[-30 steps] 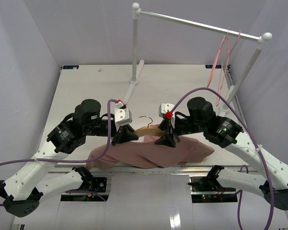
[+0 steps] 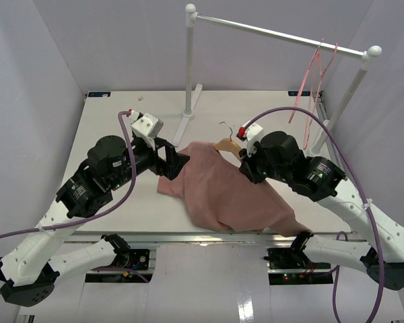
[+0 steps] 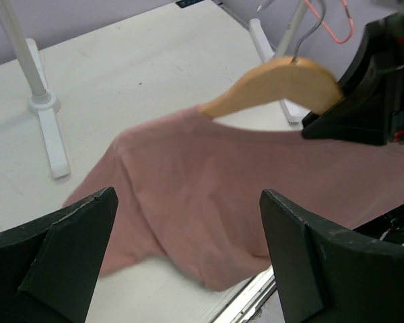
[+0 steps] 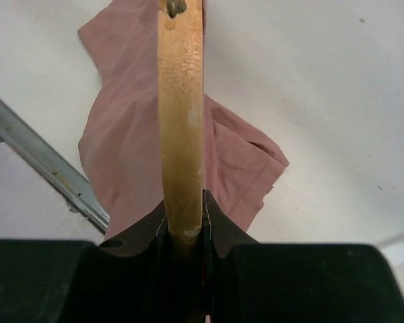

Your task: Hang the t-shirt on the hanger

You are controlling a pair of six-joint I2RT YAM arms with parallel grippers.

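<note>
The wooden hanger (image 2: 225, 144) is held up by my right gripper (image 2: 250, 173), which is shut on it; in the right wrist view its bar (image 4: 180, 114) runs straight up from the fingers. The pink t-shirt (image 2: 212, 192) drapes from the hanger's left end across the table, one side rising to the right gripper. My left gripper (image 2: 174, 160) stands apart to the upper left of the shirt, open with nothing between its fingers; in the left wrist view the shirt lies beyond them.
A white rail rack (image 2: 188, 67) stands at the back, with pink hangers (image 2: 310, 81) on its right end. Bare table (image 2: 121, 114) shows at the back left, and a metal edge (image 2: 155, 237) runs along the front.
The left gripper has come away from the hanger, up and back. The right gripper has moved right and back with the hanger, now turned, and the shirt has shifted right with it.
</note>
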